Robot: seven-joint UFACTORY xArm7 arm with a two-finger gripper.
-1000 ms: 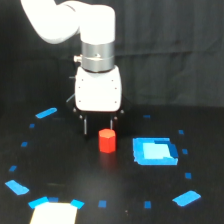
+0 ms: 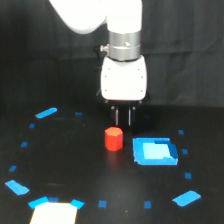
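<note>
A small red block (image 2: 114, 139) rests on the dark table near the middle of the camera view. Just above and slightly right of it in the picture are the dark fingertips of my gripper (image 2: 123, 119), hanging below the white hand. The fingers are hard to make out against the black background, so their opening cannot be judged. Nothing clearly shows between them. Whether a fingertip touches the block is unclear. To the block's right lies a blue square tray (image 2: 140, 153) with a whitish inside.
Small blue marks dot the table, with larger blue strips (image 2: 186, 198) near its edges. A pale square (image 2: 54, 213) lies at the front left. The table between the red block and the front is mostly clear.
My gripper has moved right and a little up in the picture. The red block now appears slightly farther right and higher. The blue tray has stayed put.
</note>
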